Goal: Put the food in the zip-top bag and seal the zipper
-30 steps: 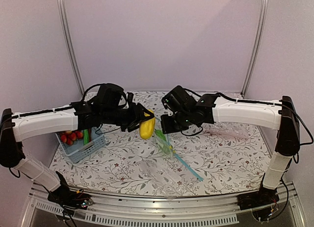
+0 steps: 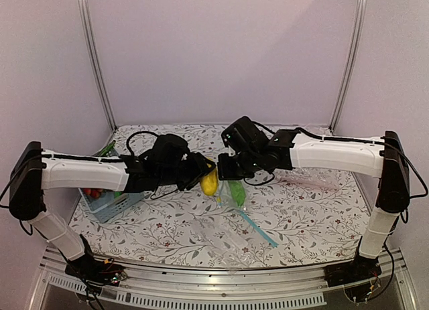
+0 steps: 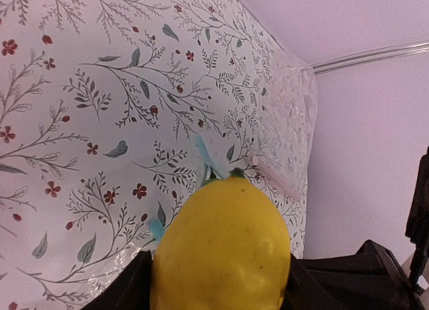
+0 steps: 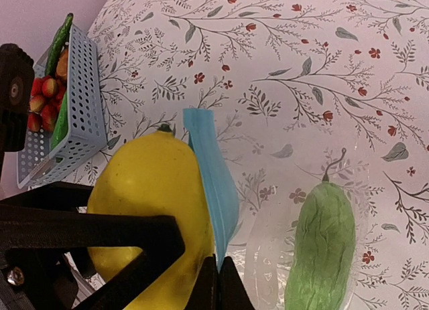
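A large yellow fruit (image 3: pixel 218 243) fills the lower middle of the left wrist view, between the fingers of my left gripper (image 2: pixel 202 173), which is shut on it. In the right wrist view the fruit (image 4: pixel 151 189) sits close beside the blue zip strip (image 4: pixel 218 179) of the clear bag (image 4: pixel 265 256). My right gripper is shut on that strip, its fingertips pinching the lower end. A green vegetable (image 4: pixel 325 246) lies inside the bag, to the right of the strip. Whether the fruit is inside the bag's mouth, I cannot tell.
At the left stands a blue-grey basket (image 2: pixel 110 209) with red and green foods in it. Another clear plastic bag (image 2: pixel 308 179) lies flat at the right. More clear plastic (image 2: pixel 221 240) rests near the front. The right front of the table is clear.
My left gripper has carried the yellow fruit rightward, close to the right gripper, and come lower and nearer. The green vegetable appears shifted to the right. The right arm stays put.
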